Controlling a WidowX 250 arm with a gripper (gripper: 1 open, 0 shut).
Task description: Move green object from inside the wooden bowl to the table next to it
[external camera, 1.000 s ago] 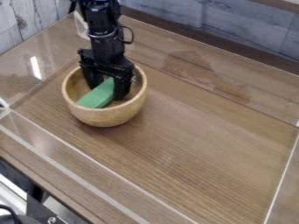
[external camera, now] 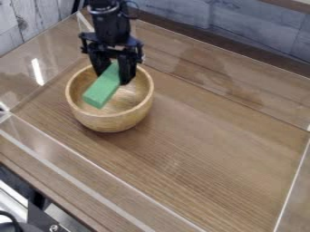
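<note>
The green object (external camera: 104, 88), a slim bar, is tilted over the left part of the wooden bowl (external camera: 126, 120). My black gripper (external camera: 111, 63) comes down from the top of the view and is shut on the object's upper end. The lower end of the object covers part of the bowl's left inside wall. How far it is lifted off the bowl's floor is hard to judge from this one view. The fingertips are small and dark here.
Bare wooden table (external camera: 218, 136) lies to the right of the bowl and in front of it. A low wall (external camera: 273, 32) borders the table at the back right. Black cables (external camera: 24, 213) lie off the table's edge at the lower left.
My gripper has risen out of the bowl toward the back, and the green object has moved up with it. Both were lower, inside the bowl, before. The bowl stays in place.
</note>
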